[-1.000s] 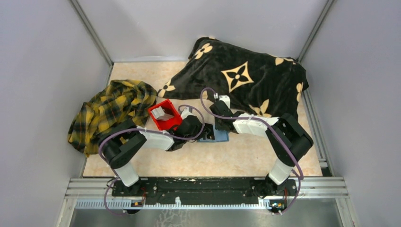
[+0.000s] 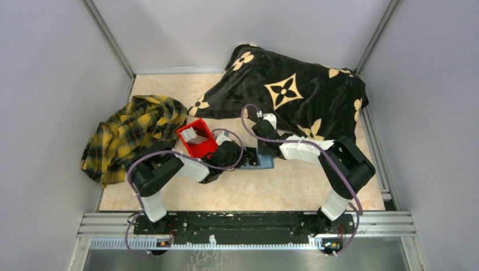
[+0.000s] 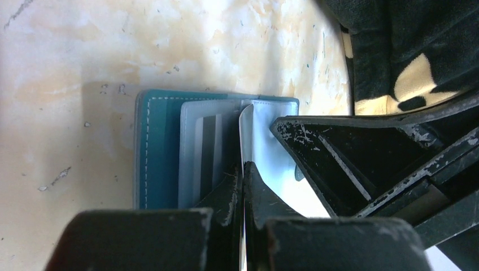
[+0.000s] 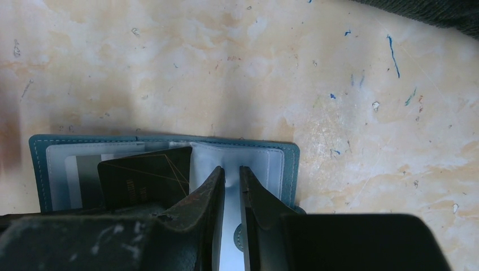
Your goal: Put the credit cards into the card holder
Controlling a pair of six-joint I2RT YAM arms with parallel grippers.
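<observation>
The teal card holder lies on the table between my grippers, its clear sleeves showing in both wrist views. A dark card sits at its left sleeve in the right wrist view. My left gripper is shut at the sleeve, a thin pale edge standing up at its fingertips; whether it grips that edge is unclear. My right gripper is over the holder's right pocket, its fingertips slightly apart, nothing visible between them but the clear sleeve behind.
A red box with white cards stands behind my left gripper. A yellow plaid cloth lies at the left, a black patterned blanket at the back. The front table is clear.
My left gripper has shifted slightly right over the holder. The right gripper has moved very slightly.
</observation>
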